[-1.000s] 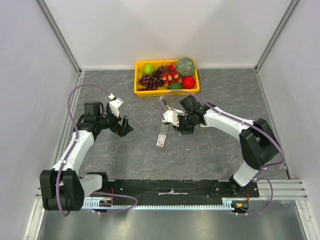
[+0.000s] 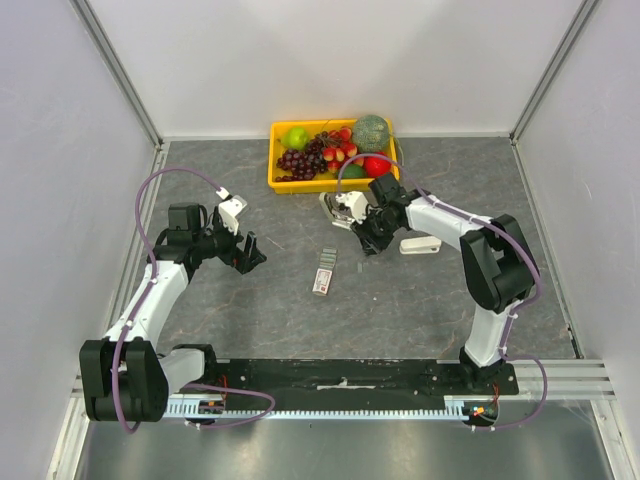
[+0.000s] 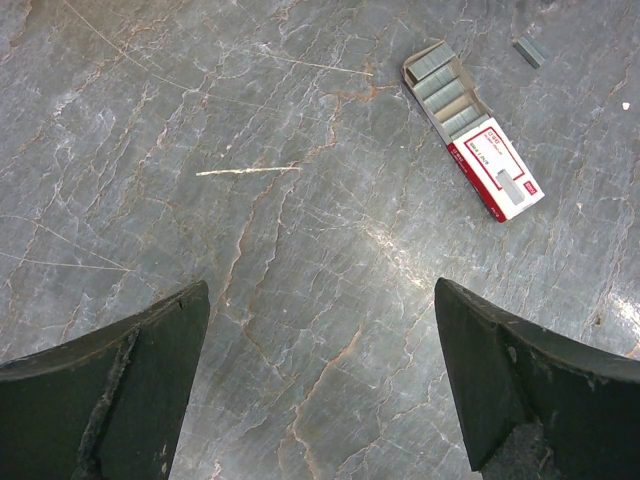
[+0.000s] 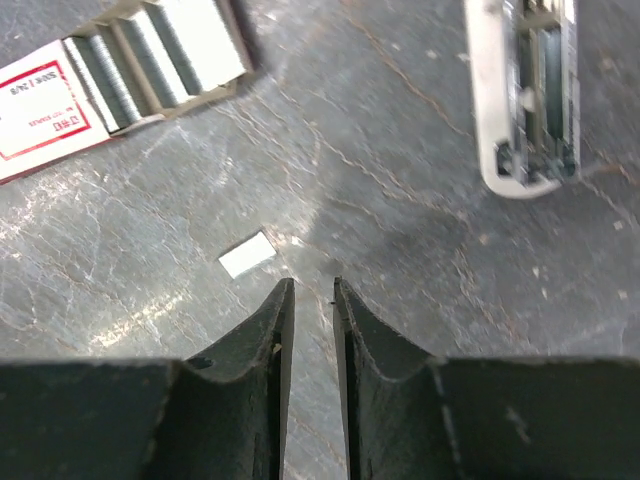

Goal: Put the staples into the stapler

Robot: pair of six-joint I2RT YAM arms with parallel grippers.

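Observation:
The staple box lies open on the grey table, rows of staples showing, also at the top left of the right wrist view (image 4: 40, 110). A small staple strip (image 4: 247, 254) lies apart beside it. An open stapler (image 4: 500, 120) is at the upper right of the right wrist view, partly hidden by the right arm in the top view. My left gripper (image 2: 250, 255) stands open at the left, empty. My right gripper is above the table near the strip and stapler, its fingertips a narrow gap apart with nothing between.
A yellow tray of fruit (image 2: 280, 175) stands at the back. A white oblong object (image 2: 420, 246) lies right of my right gripper. The table's front and left areas have free room.
My right gripper and arm have moved toward the back, away from the staple box. The left arm has not moved.

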